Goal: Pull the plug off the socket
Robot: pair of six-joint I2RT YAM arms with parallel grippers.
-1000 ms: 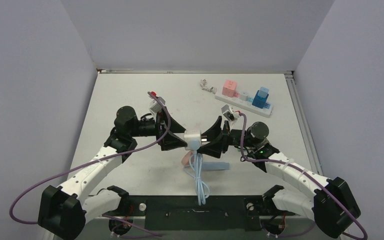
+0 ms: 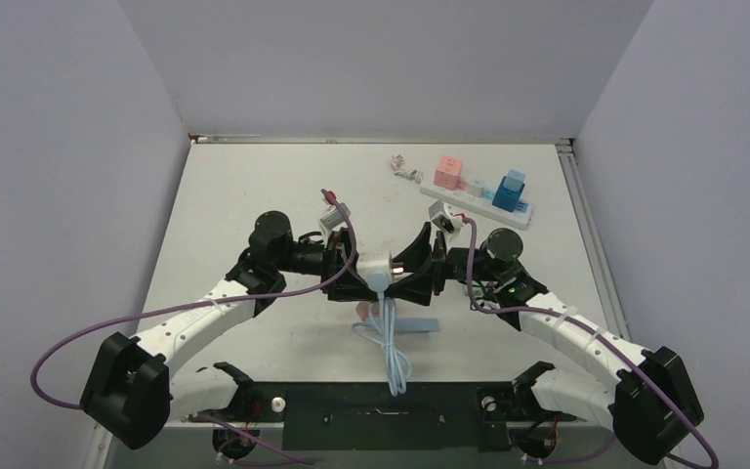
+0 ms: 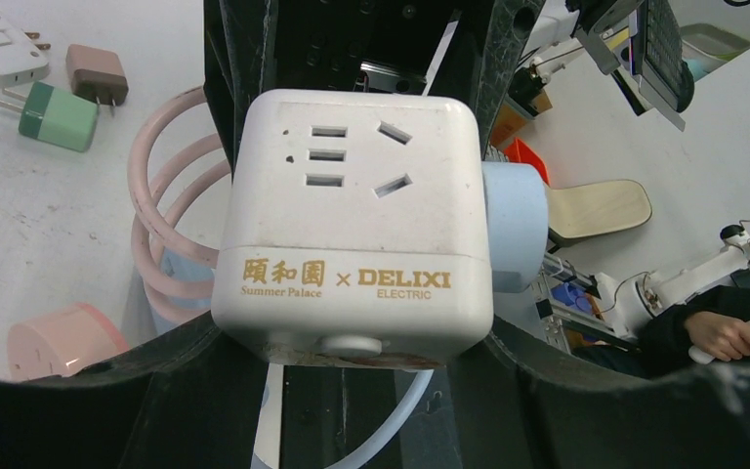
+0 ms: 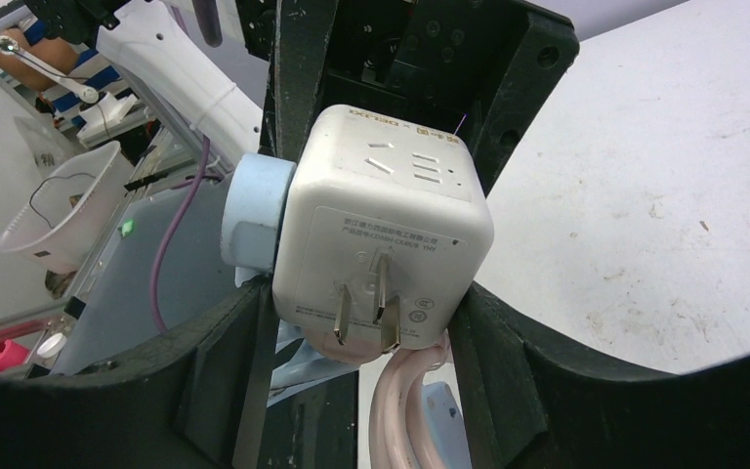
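Observation:
A white cube socket [image 2: 375,264] is held above the table between my two grippers, a light-blue plug [image 3: 518,227] seated in one side. The plug's light-blue cable [image 2: 392,352] hangs down in a loose bundle. My left gripper [image 2: 359,266] is shut on the socket, its fingers at the cube's two sides in the left wrist view. From the right, my right gripper [image 2: 402,269] reaches round the socket's pronged face. Its fingers [image 4: 210,362] lie close along the cube's lower edges in the right wrist view; whether they press on it cannot be told. The metal prongs [image 4: 382,288] point toward that gripper.
A white power strip [image 2: 488,207] with pink and blue blocks lies at the back right. Below the socket, a pink coiled cable [image 3: 145,230] and a pink plug [image 3: 63,342] lie on the table, near a green plug [image 3: 59,117]. The table's back left is clear.
My left gripper has moved right onto the socket and closed round it. The socket and its hanging cable have barely shifted, and the right arm is almost where it was.

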